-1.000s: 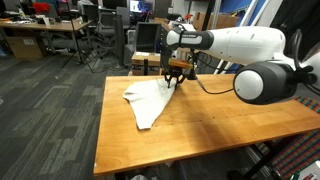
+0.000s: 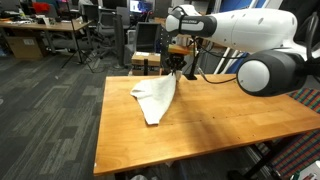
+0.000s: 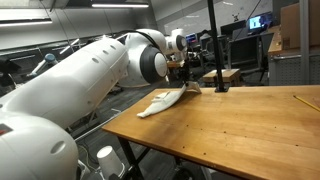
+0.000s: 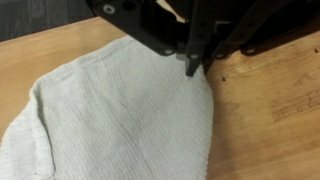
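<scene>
A white cloth [image 2: 153, 95] lies partly spread on the wooden table [image 2: 200, 125], with one part drawn up into a peak. At that peak my gripper [image 2: 176, 69] is shut on the cloth. From the other side, exterior view 2 has the cloth [image 3: 167, 101] sloping up from the table to the gripper [image 3: 186, 85]. In the wrist view, the woven cloth [image 4: 120, 110] runs up to the closed fingertips [image 4: 193, 63]; the pinched bit itself is hidden in the dark there. A folded-over edge shows at lower left.
The table right of the cloth [image 3: 240, 125] is mostly bare. A thin yellow stick [image 3: 306, 103] lies at its far right in exterior view 2. Office chairs [image 2: 101, 35] stand beyond the table, off the work area.
The gripper has risen slightly and shifted right. The cloth has come along, its raised part steeper and its lower end moved to the right.
</scene>
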